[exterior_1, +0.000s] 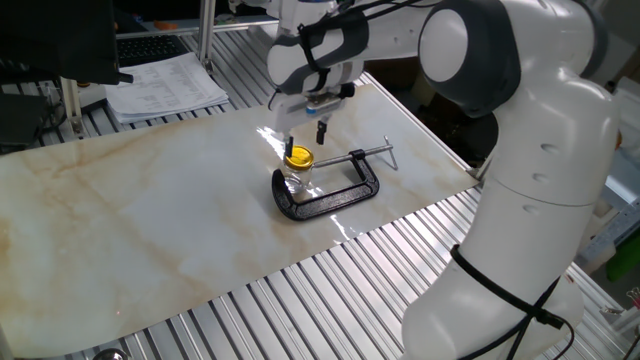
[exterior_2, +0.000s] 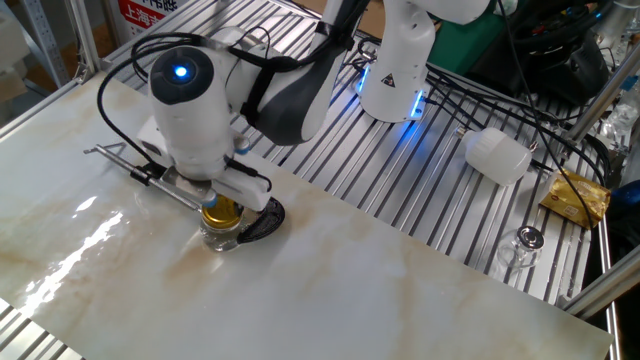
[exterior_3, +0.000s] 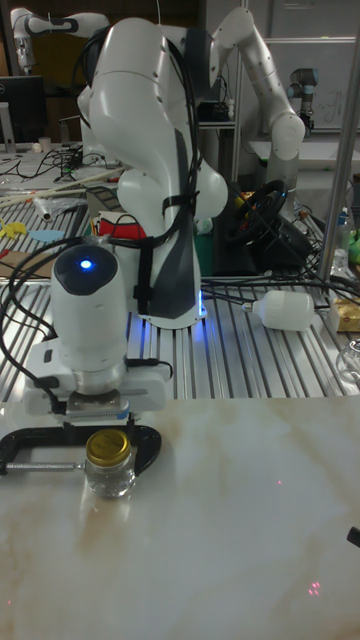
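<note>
A glass jar (exterior_3: 110, 479) with a gold lid (exterior_1: 299, 157) stands upright on the marbled board. Around its side lies a black C-clamp (exterior_1: 335, 204), its metal screw rod (exterior_1: 375, 151) reaching toward the jar; whether the clamp grips the glass I cannot tell. In exterior view 1 my gripper (exterior_1: 305, 140) is open, its two dark fingers pointing down with a gap between them. One finger overlaps the lid's far edge in that view; contact is unclear. The hand body hides the fingertips in the other two views, where the lid (exterior_2: 222, 211) shows beside the hand.
Papers (exterior_1: 167, 88) lie at the board's far edge. On the slatted table are a white bulb-shaped object (exterior_2: 497, 156), a small glass jar (exterior_2: 521, 247) and a yellow packet (exterior_2: 576, 199). Most of the marbled board (exterior_2: 400, 300) is clear.
</note>
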